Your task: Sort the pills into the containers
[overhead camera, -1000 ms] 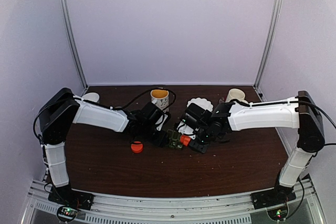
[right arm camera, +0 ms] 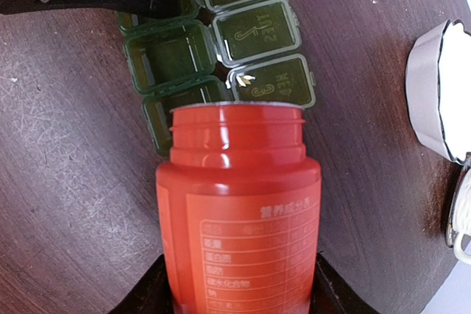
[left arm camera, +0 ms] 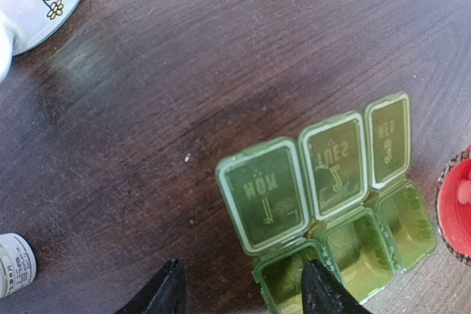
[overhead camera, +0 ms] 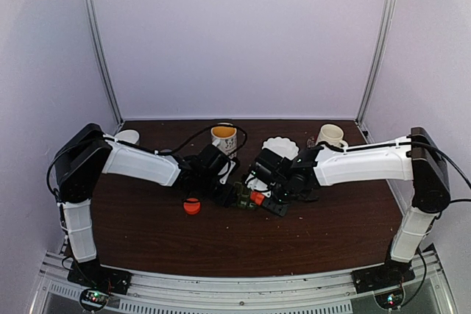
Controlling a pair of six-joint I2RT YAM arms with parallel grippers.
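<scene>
A green pill box (left arm camera: 338,218) lies with its MON, TUES and WED lids laid back; its compartments look empty where visible. The left gripper stands open at the MON end, one finger (left arm camera: 324,292) over that compartment and the other (left arm camera: 158,295) outside it. In the right wrist view, my right gripper is shut on a red uncapped bottle (right arm camera: 239,218), whose mouth points toward the box near the WED end. The left wrist view catches the bottle's open mouth (left arm camera: 458,204) at its right edge. What lies inside the bottle is hidden.
A red cap (overhead camera: 192,207) rests left of the box. Behind the arms stand a flowered mug (overhead camera: 224,140), a white scalloped object (overhead camera: 281,148) and a cream mug (overhead camera: 331,135). A white cup (overhead camera: 128,137) is at the back left. The front of the table is clear.
The right arm has shifted slightly left, bringing the red bottle a little nearer the pill box. The left arm looks still in the top view.
</scene>
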